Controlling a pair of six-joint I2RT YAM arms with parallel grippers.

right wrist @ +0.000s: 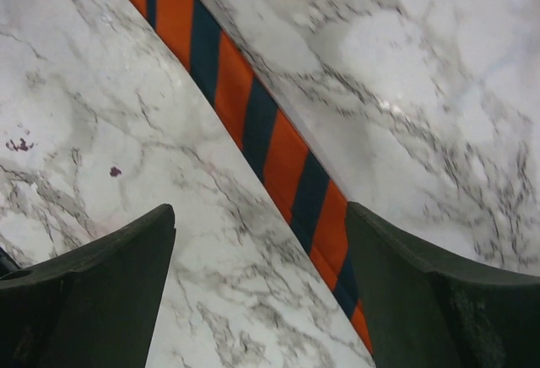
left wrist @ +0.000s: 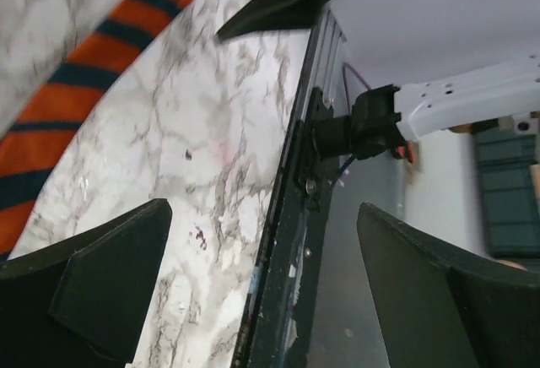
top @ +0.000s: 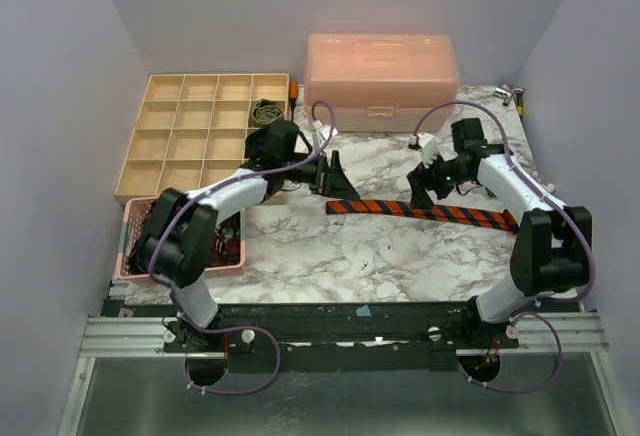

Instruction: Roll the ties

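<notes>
A striped orange and dark tie (top: 465, 214) lies stretched flat across the right half of the table, with a bunched end at far right. Its left end sits by my left gripper (top: 335, 188), which is open and holds nothing. My right gripper (top: 418, 191) is above the tie's middle, also open. In the right wrist view the tie (right wrist: 270, 140) runs diagonally, with nothing between the fingers. The left wrist view shows part of the tie (left wrist: 84, 77) at upper left, outside the open fingers (left wrist: 101, 279). A green rolled tie (top: 266, 112) rests in the compartment box.
The wooden compartment box (top: 150, 146) stands back left, mostly empty. A pink basket (top: 232, 268) holding dark ties is at front left. A large pink lidded box (top: 380, 71) fills the back centre. Bare marble shows at the front middle.
</notes>
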